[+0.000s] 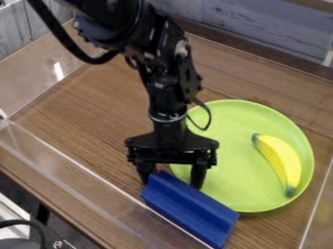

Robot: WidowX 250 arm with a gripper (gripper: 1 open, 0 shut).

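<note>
My black gripper [170, 171] is low over the far end of a blue bar [190, 211], its fingers down around the bar's upper-left end at the rim of a green plate [243, 122]. Whether they touch or grip the bar is hard to see. The bar lies slanted on the wooden table, just outside and against the plate's lower-left side. A yellow banana [279, 161] lies on the right part of the plate.
Clear wooden surface [85, 112] spreads left of the arm. A pale wall [267, 34] runs along the back. A transparent edge crosses the front left, with a dark cable at the bottom left corner.
</note>
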